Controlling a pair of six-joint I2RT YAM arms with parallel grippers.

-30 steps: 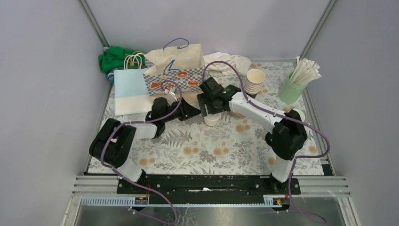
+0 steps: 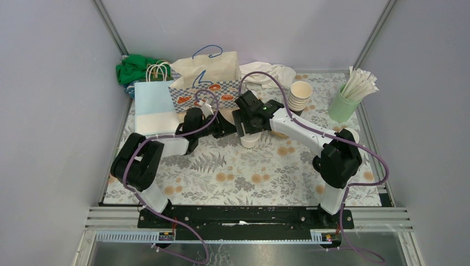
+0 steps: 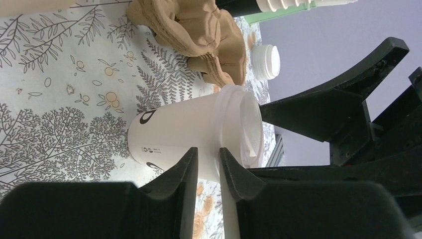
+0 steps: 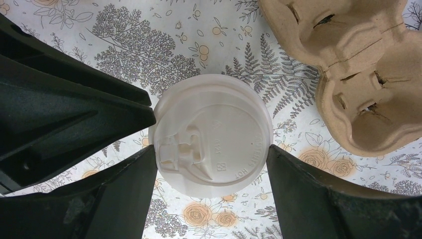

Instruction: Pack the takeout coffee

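Note:
A white lidded coffee cup stands on the patterned table between my grippers; its lid [image 4: 214, 144] fills the right wrist view's centre. My right gripper [image 2: 244, 126] is over it, open, fingertips at either side of the lid. My left gripper is at the cup's left, near the lid's edge, shut, with nothing clearly visible between its fingers. A brown cardboard carrier [image 4: 368, 84] lies beside the cup, partly hidden by the right arm in the top view.
Paper bags [image 2: 152, 105] and a checked bag [image 2: 183, 97] stand at the back left. Stacked cups [image 2: 300, 94] and a green holder [image 2: 341, 108] with wrapped sticks are at the right. The front of the table is clear.
My left arm has shifted slightly right and up toward the back, near the cup. The right arm and the cup show no visible movement.

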